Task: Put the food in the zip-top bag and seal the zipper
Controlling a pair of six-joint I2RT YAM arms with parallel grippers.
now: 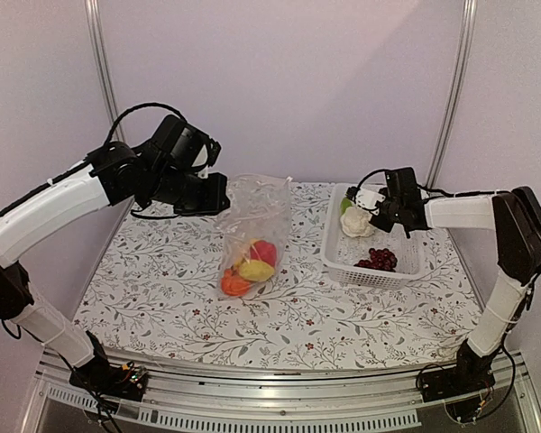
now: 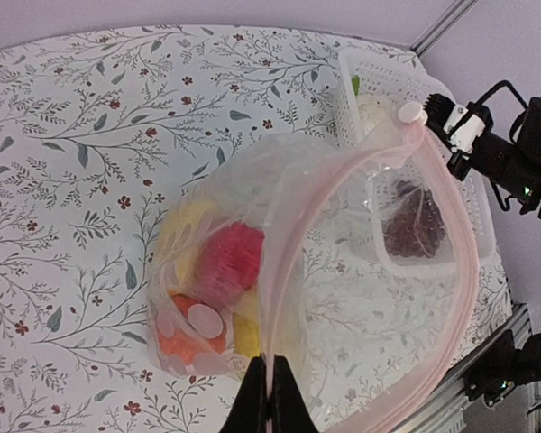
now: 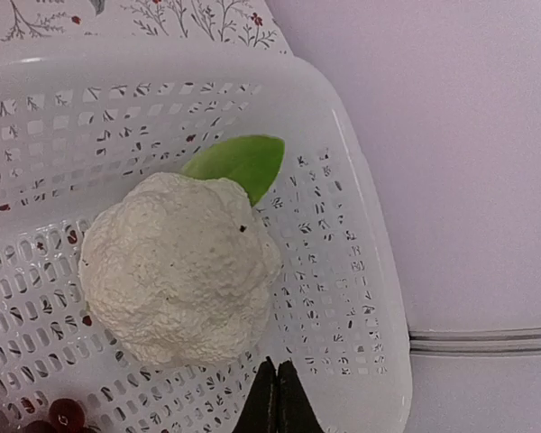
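Note:
The white cauliflower (image 3: 182, 271) with a green leaf lies in the white basket (image 3: 374, 262), outside the fingers of my right gripper. Those fingers are closed together with nothing between them, just below the cauliflower in the right wrist view. My left gripper is shut on the rim of the clear zip top bag (image 2: 370, 149), whose mouth gapes in a wide loop. Low in the bag are a red piece (image 1: 262, 252), a yellow piece (image 1: 255, 270) and an orange piece (image 1: 235, 283) of food.
Dark red grapes (image 1: 379, 260) sit in the near part of the basket. Bare flowered tabletop (image 1: 162, 271) lies left of the bag and in front of the basket. Walls stand behind and at the right.

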